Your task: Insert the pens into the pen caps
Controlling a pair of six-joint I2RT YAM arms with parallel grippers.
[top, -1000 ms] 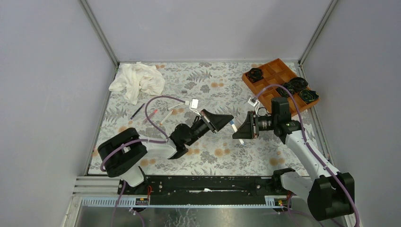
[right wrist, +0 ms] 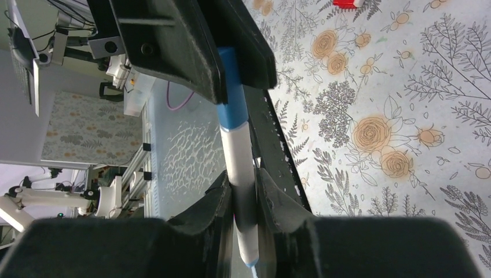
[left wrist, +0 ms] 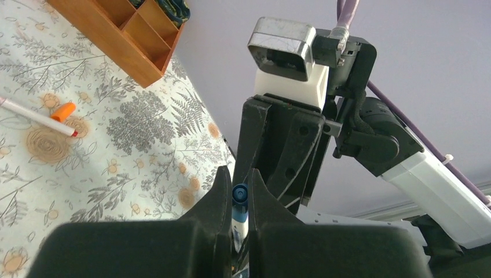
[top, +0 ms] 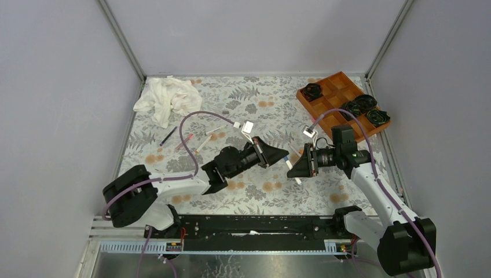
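Between the two grippers, a white pen (right wrist: 240,185) with a blue cap (right wrist: 231,107) stands tilted near the middle of the table. My left gripper (top: 284,154) is shut on the blue cap at the upper end; in the left wrist view the cap's blue top (left wrist: 239,194) shows between its fingertips. My right gripper (top: 292,169) is shut on the white barrel below. Cap and barrel appear joined in the right wrist view; how far the pen sits inside cannot be told. A white pen (left wrist: 37,119) and an orange cap (left wrist: 62,112) lie loose on the table.
A wooden compartment tray (top: 324,101) with dark coiled items stands at the back right. A white cloth (top: 165,98) lies at the back left, with several pens (top: 168,135) in front of it. The front middle of the table is clear.
Both grippers have shifted slightly right and toward the front since a second ago, with the pen between them. The left arm's upper part has swung toward the front left.
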